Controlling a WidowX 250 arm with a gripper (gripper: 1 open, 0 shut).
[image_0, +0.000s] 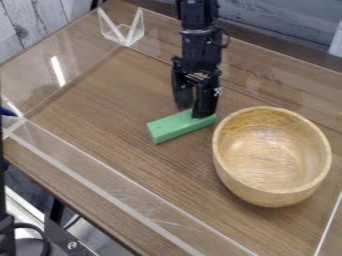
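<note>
My gripper (195, 104) hangs from the top centre, dark and open, its fingers lowered around the upper right end of a green block (175, 127). The block lies flat and diagonal on the wooden table (94, 150); whether the fingers touch it is hard to tell.
A large tan bowl (270, 157) sits right beside the block on the right. A clear angular plastic piece (123, 28) stands at the back left. Dark cables lie at the lower left corner. The table's left and front are mostly bare.
</note>
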